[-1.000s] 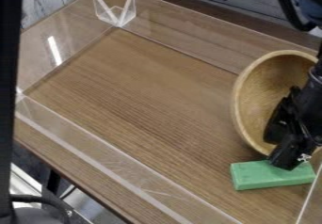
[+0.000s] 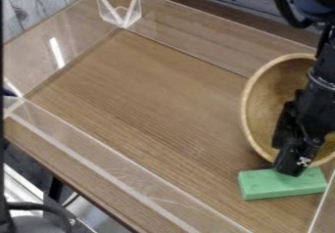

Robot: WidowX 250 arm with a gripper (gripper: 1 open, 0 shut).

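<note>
A wooden bowl [image 2: 262, 99] lies tilted at the right side of the tray. A green rectangular block [image 2: 269, 185] sits just in front of it. My black gripper [image 2: 291, 156] reaches down from the right over the bowl's front, its lower end just above the block. The fingers are dark and overlap the bowl, so whether anything is between them is hard to see; the gripper appears open.
A wooden tray floor [image 2: 131, 110] with clear plastic walls fills the view, its middle and left clear. A clear plastic bracket [image 2: 119, 12] stands at the back edge. Dark hardware is at the lower left.
The gripper has shifted very slightly around the bowl's front. The bowl and green block are nearly where they were.
</note>
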